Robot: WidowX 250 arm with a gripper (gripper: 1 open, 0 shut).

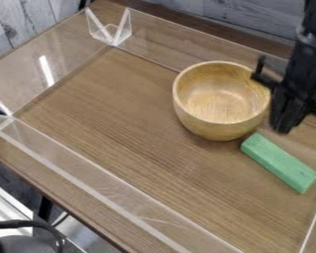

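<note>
My black gripper (276, 91) hangs blurred at the right edge, above and to the right of a wooden bowl (216, 99); whether its fingers are open or shut is hard to tell. A green rectangular block (278, 163) lies on the table just in front of the bowl, to the lower right, apart from the gripper.
The wooden table (121, 168) is mostly clear on the left and front. A clear plastic piece (110, 30) stands at the back left. A grey wall lies behind the table.
</note>
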